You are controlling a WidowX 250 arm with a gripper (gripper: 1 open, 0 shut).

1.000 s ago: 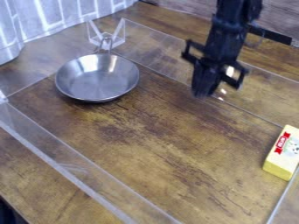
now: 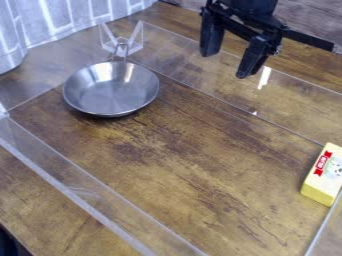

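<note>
My black gripper (image 2: pixel 230 52) is raised at the top right over the back of the wooden table (image 2: pixel 187 180), open, with nothing seen between its dark fingers. To its lower left, apart from it, a steel bowl or pan (image 2: pixel 110 88) rests on the table. A yellow box (image 2: pixel 322 176) with a red label lies at the right edge, well away from the gripper.
A small white wire-like object (image 2: pixel 120 38) stands behind the bowl. A white object (image 2: pixel 11 45) is cut off at the top left. Clear plastic edges border the workspace. The middle and front of the table are clear.
Over the last second my gripper has risen toward the back of the table. Its fingers show more clearly than they did a second ago. The bowl and yellow box have not moved.
</note>
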